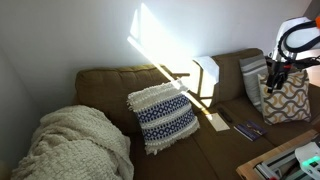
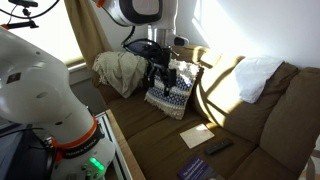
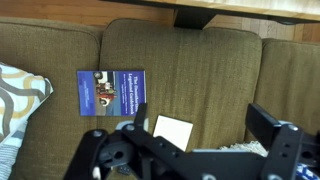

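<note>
My gripper is open above the brown couch (image 3: 200, 65), its fingers wide apart with nothing between them. Below it in the wrist view lie a dark blue book (image 3: 112, 93) with a picture on its cover and a white card (image 3: 172, 132). In exterior view 2 the gripper (image 2: 160, 82) hangs in front of a blue-and-white cushion (image 2: 170, 94). The card (image 2: 197, 135), a dark flat object (image 2: 220, 146) and the book (image 2: 197, 170) lie apart on the seat.
A patterned cushion (image 1: 286, 97) and a grey one (image 1: 252, 78) stand at the right end of the couch. A cream knitted blanket (image 1: 75, 147) covers the left end. A wooden table edge (image 1: 262, 163) runs along the front.
</note>
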